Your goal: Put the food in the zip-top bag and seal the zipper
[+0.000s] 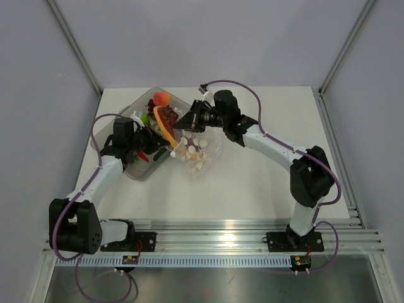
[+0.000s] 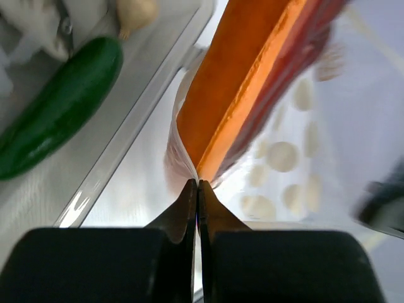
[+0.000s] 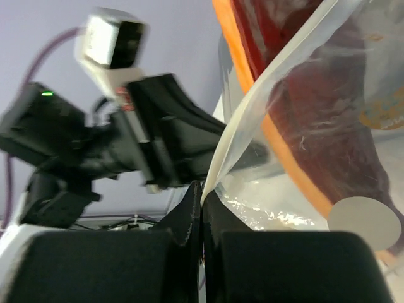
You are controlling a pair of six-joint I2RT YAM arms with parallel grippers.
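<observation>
The clear zip bag [image 1: 201,153] with pale dots hangs open between my grippers. A dark red slab of meat with an orange edge [image 1: 163,125] leans through its mouth, lower end inside, upper end above the tray. My left gripper is shut on the bag's rim, just below the meat's lower end in the left wrist view. On the rim's other side my right gripper is also shut, pinching the clear film. Through the film, the right wrist view shows the meat [image 3: 328,136] slanting down. The bag's zipper is not distinct.
A grey tray [image 1: 140,172] stands left of the bag, partly under my left arm. It holds a peach [image 1: 161,98], a red pepper [image 1: 142,155], a green cucumber [image 2: 63,107] and other food. The table's right side is clear.
</observation>
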